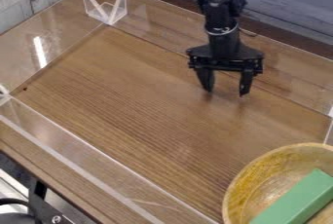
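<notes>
My black gripper (224, 80) is over the back right part of the wooden table, low near its surface, fingers pointing down and standing apart with nothing seen between them. At the front right, a yellow round container (244, 194) holds a green block (294, 201).
A clear plastic bracket (107, 6) stands at the back left corner, another at the left edge. A grey wall runs along the back. The middle and left of the table are clear.
</notes>
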